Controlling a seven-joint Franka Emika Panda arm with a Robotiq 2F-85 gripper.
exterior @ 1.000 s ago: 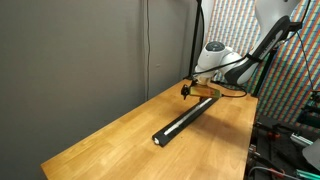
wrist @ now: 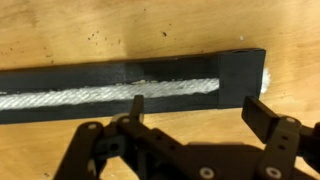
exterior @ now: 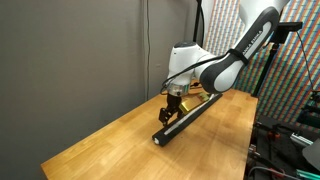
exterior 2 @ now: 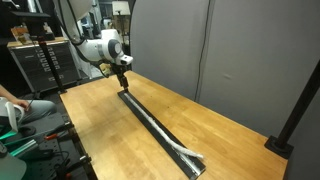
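Observation:
A long black strip (exterior 2: 147,119) lies flat on the wooden table, with a white braided rope (wrist: 65,98) running along its middle. In the wrist view the rope goes under a black band (wrist: 239,75) and its frayed tip shows just past the strip's end. Over that end is my gripper, its fingers wide apart and nothing between them. Exterior view 1 has the gripper (exterior: 172,113) low above the strip (exterior: 182,124), near its left end; contact with the strip cannot be made out. Towards the other end, the rope (exterior 2: 183,150) bends partly off the strip.
The wooden table (exterior: 100,150) is otherwise bare on both sides of the strip. A grey wall panel (exterior: 80,70) stands behind it. A dark post (exterior 2: 296,115) rises at the table's far right in exterior view 2.
My arm has travelled left and towards the camera along the strip, from its far end to its near end. Strip and rope appear unmoved.

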